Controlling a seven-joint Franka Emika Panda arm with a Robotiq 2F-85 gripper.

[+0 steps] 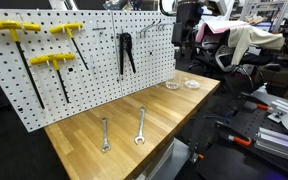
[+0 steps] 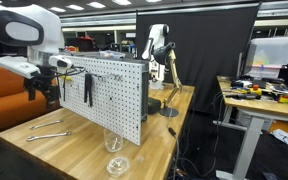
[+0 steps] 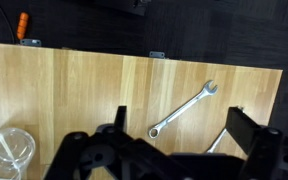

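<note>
Two silver wrenches lie apart on the wooden bench: the left wrench and the right wrench. My gripper is open and empty, high above the bench. In the wrist view, one wrench shows between the spread black fingers. The other wrench is partly hidden by the right finger. From the second exterior view, the gripper hangs well above both wrenches, touching nothing.
A white pegboard stands along the bench's back, holding yellow-handled tools and black pliers. Clear round glassware and a clear dish sit toward one end. Bare wood surrounds the wrenches.
</note>
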